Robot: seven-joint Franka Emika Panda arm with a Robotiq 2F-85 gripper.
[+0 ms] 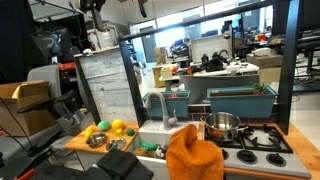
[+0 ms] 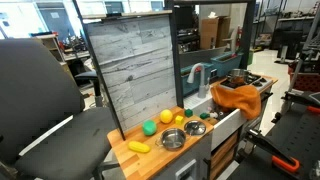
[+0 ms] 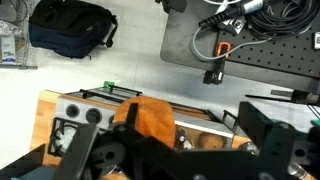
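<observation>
My gripper is open, its dark fingers blurred and wide apart at the bottom of the wrist view. An orange towel (image 1: 194,155) drapes over the front of the toy kitchen counter. From the wrist camera the towel (image 3: 150,116) lies below, partly covered by the left finger. Behind it in the first exterior view, a metal pot (image 1: 222,125) stands on the black stove (image 1: 262,140). The towel (image 2: 236,97) also hangs over the counter front in the second exterior view. No object is visible in my grip.
Toy food and small metal bowls (image 2: 173,139) rest on the wooden counter left of the sink. A grey faucet (image 1: 160,106) rises behind the sink. Green-blue bins (image 1: 242,101) line the back. Cables (image 3: 285,18) lie on a dark table in the wrist view.
</observation>
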